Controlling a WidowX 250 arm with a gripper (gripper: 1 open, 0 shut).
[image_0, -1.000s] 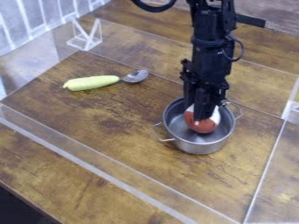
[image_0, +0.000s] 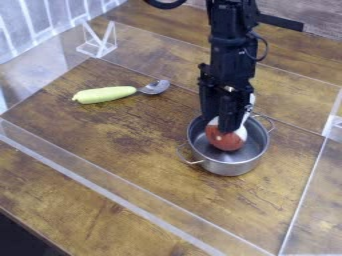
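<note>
A black robot arm reaches down from the top to a silver pot (image_0: 241, 157) with two wire handles. Its gripper (image_0: 223, 120) is over the middle of the pot, right at a round red-and-white object (image_0: 223, 137) inside it. Whether the fingers touch that object or hold it cannot be told, as the dark fingers overlap it in this view.
A metal spoon with a thick pale yellow handle (image_0: 103, 95) lies at the left. A clear plastic stand sits at the top-left corner of the wooden table (image_0: 94, 200). The front of the table is clear.
The arm and gripper have shifted left. The pot looks unmoved.
</note>
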